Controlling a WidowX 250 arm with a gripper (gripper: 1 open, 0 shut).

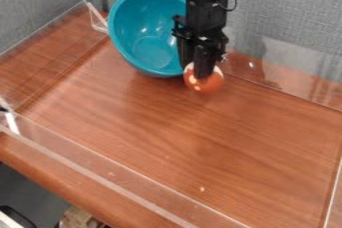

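My black gripper [203,64] reaches down from the top of the camera view and is shut on a small orange-red round object [206,84] with a pale patch, held low at the right of a turquoise bowl [134,37]. The bowl is tipped on its side at the back of the wooden tabletop, its inside facing me; my arm covers part of its right edge.
Clear plastic walls border the wooden tabletop [174,157], with a grey padded surface behind. The front and right of the tabletop are clear. A dark gap with some cables shows at the bottom left.
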